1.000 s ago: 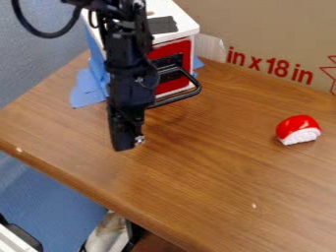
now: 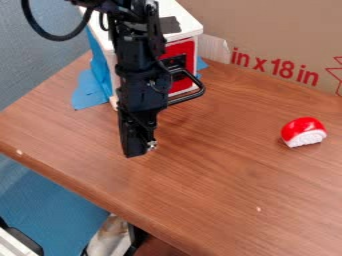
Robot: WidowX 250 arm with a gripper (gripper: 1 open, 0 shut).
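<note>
The black robot gripper (image 2: 139, 145) hangs low over the left part of the wooden table, in front of a white appliance (image 2: 185, 25) with a red front (image 2: 182, 55). Whether its fingers are open or shut cannot be told from this angle. A red object (image 2: 301, 128) with a white underside lies alone on the table at the right, well apart from the gripper.
A blue cloth (image 2: 91, 88) lies under the appliance. A cardboard sheet (image 2: 281, 40) with red print stands behind. The middle and front of the wooden table (image 2: 227, 190) are clear. Off the near left edge are other items, partly seen.
The gripper has shifted very slightly to the right and down. The red object and appliance have not moved.
</note>
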